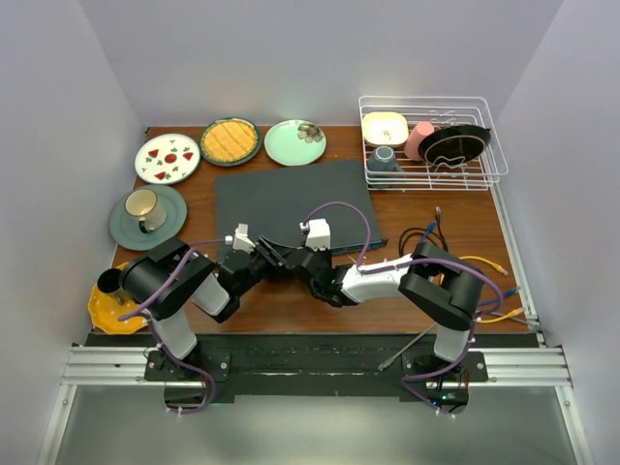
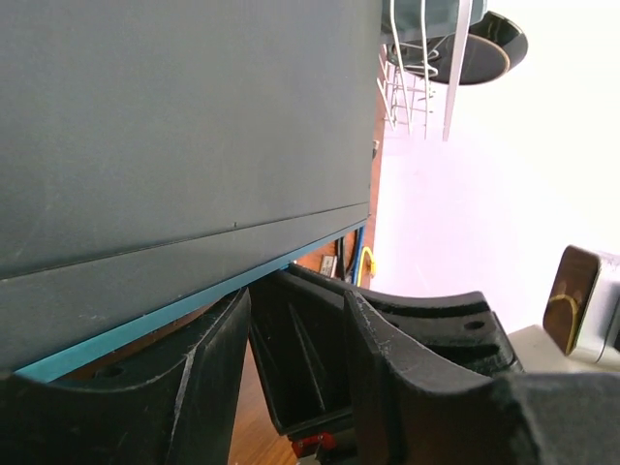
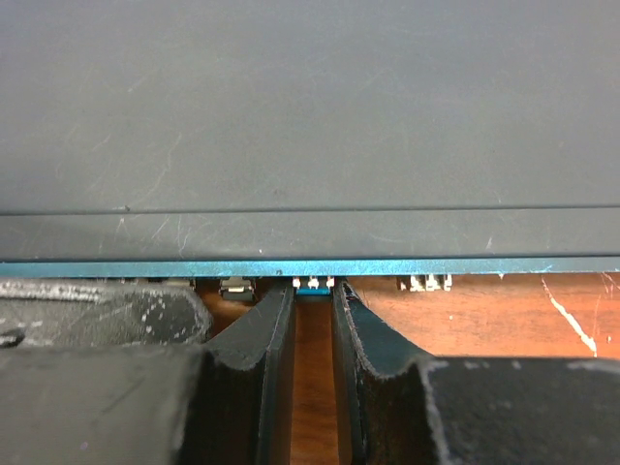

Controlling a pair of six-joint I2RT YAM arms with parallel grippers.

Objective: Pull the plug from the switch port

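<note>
The dark switch [image 1: 291, 194] lies mid-table, its blue-edged front [image 3: 465, 264] toward me. In the right wrist view a small blue plug or port [image 3: 312, 288] with pale contacts shows under that edge, right at the fingertips of my right gripper; whether they hold it I cannot tell. My left gripper is at the switch's front edge, fingers part open, with the dark body of my right gripper behind them. In the top view both grippers meet at the front of the switch.
Plates [image 1: 294, 139] and a mug [image 1: 145, 208] stand at the back and left. A wire rack [image 1: 489, 167] with dishes is at back right. Loose cables [image 1: 484, 262] lie right of the switch.
</note>
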